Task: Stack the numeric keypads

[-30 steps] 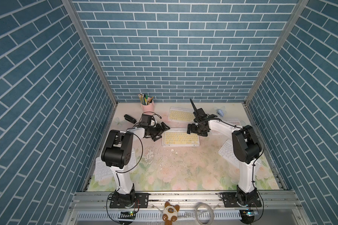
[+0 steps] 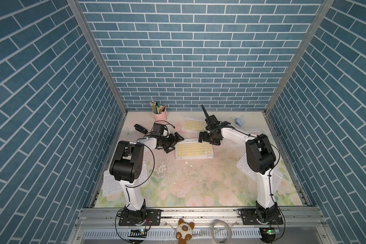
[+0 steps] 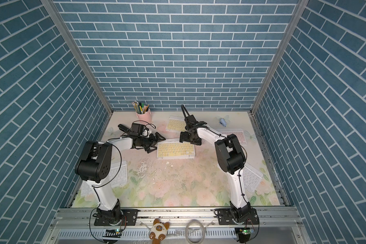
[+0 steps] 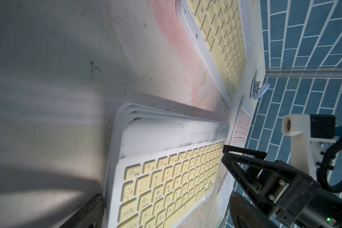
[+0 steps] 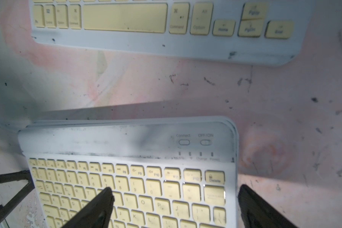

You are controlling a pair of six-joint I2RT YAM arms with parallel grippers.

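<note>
A stack of white keyboards with yellow keys on top (image 2: 191, 150) lies in the middle of the table, its layered edge showing in the left wrist view. My left gripper (image 2: 174, 142) stands open at the stack's left end, low beside it. My right gripper (image 2: 204, 137) stands open over the stack's right back corner; in the right wrist view its fingers flank the top keyboard's right part from above. Another yellow-keyed keyboard (image 5: 171, 49) lies just behind the stack, apart from it.
A pencil cup (image 2: 159, 115) and black stapler (image 2: 140, 128) stand back left. A pink-keyed keyboard (image 3: 235, 136) and a blue object (image 2: 238, 122) are at right. White keyboards lie front left (image 2: 111, 183) and front right (image 2: 244, 164). The front middle is clear.
My right gripper has moved left and slightly back over the stack. The stack has shifted a little left at its right end. My left arm has stayed still.
</note>
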